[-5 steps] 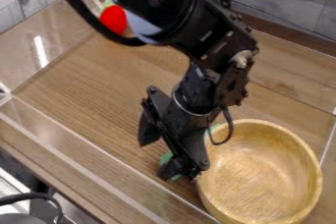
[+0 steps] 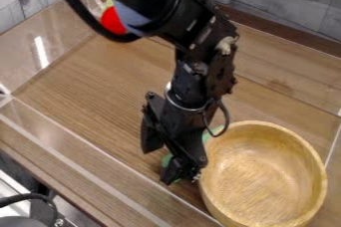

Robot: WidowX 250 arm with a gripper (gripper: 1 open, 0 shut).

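My black gripper (image 2: 170,151) reaches down from the top of the camera view, its fingers low at the left edge of a yellow bowl (image 2: 266,176). Small bits of a green object (image 2: 206,134) show behind and beside the fingers, mostly hidden by them. Whether the fingers are shut on it, I cannot tell.
A wooden counter (image 2: 94,97) is clear on the left. A red object (image 2: 111,20) is partly hidden behind the arm at the back left. A grey marbled wall runs along the back, and black cables lie at the lower-left edge.
The upper part of my arm has shifted left and become more upright over the last second, while the fingertips have stayed at about the same spot.
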